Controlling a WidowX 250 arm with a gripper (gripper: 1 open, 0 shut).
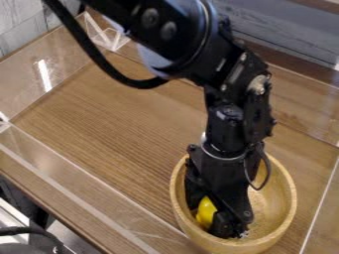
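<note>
My black gripper (220, 204) reaches down into a tan round bowl (277, 206) at the lower right of the camera view. A yellow object (205, 213) lies inside the bowl at the gripper's fingers, partly covered by them. I cannot tell whether the fingers are closed on it, as the tips are hidden low in the bowl.
The wooden tabletop (113, 129) is clear to the left and behind the bowl. Clear strips run along its edges. A grey wall stands at the back, and a dark cable hangs at the lower left, beyond the table's edge.
</note>
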